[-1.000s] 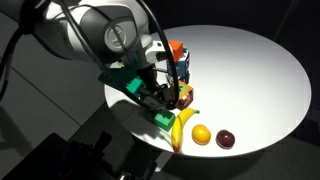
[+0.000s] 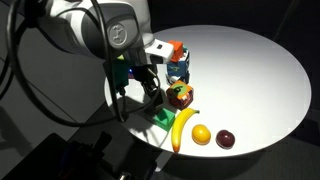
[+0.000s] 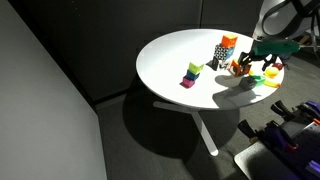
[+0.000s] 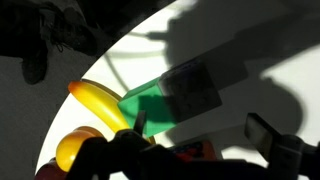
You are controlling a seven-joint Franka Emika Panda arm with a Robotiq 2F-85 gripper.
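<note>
My gripper stands open above the table, with nothing held between its fingers. Below it in the wrist view, a green block (image 4: 148, 108) lies against a dark block (image 4: 190, 90), partly in shadow. A yellow banana (image 4: 97, 103) rests close beside the green block. Past the banana is an orange fruit (image 4: 70, 149), cut by the gripper's dark outline. In exterior view 1 the green block (image 2: 163, 119) lies near the table's front edge, while the arm hides part of the area behind it.
A red-orange and green block cluster (image 2: 181, 95) sits just behind, with a blue tower (image 2: 178, 70) topped in orange beyond it. A dark plum-like fruit (image 2: 225, 139) lies right of the orange. A colourful block stack (image 3: 193, 72) stands apart. The table's right side (image 2: 265, 85) is clear.
In exterior view 1 the gripper has moved only slightly, still near the green block and banana. The objects on the table look unmoved.
</note>
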